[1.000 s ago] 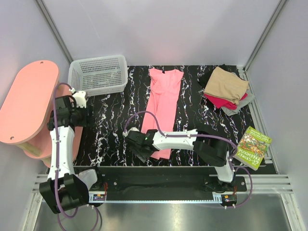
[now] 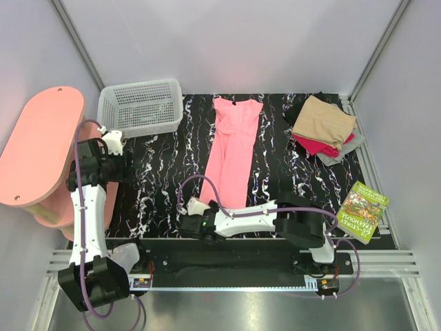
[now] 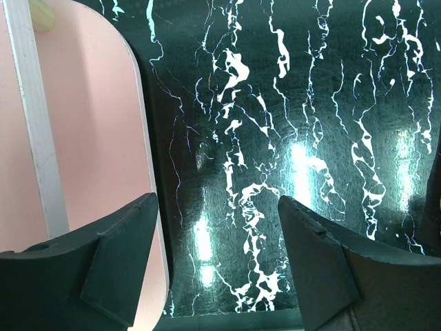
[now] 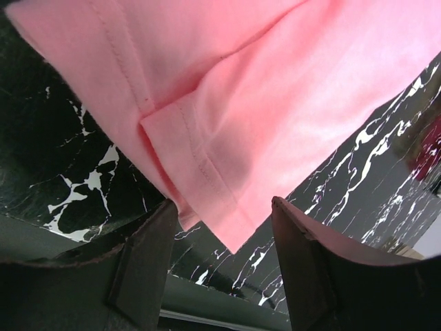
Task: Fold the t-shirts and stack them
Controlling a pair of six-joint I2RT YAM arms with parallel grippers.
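Observation:
A pink t-shirt (image 2: 233,148) lies folded lengthwise into a long strip on the black marbled table, its near end partly hidden under my right arm in the top view. Close up in the right wrist view, layered hem edges of the pink t-shirt (image 4: 200,165) reach toward the gap of my right gripper, which stands open with its fingertips either side of the near corner. I cannot tell whether they touch the cloth. My left gripper is open and empty, beside the pink shelf at the left.
Folded shirts in a stack (image 2: 324,124), tan on top, sit at the back right. An empty white basket (image 2: 140,127) is at the back left. A book (image 2: 362,212) lies front right, and the pink shelf (image 2: 45,152) fills the left side.
My right gripper has drawn back toward the table's front edge and changed its tilt. It now covers the shirt's near end differently. The left arm has hardly moved.

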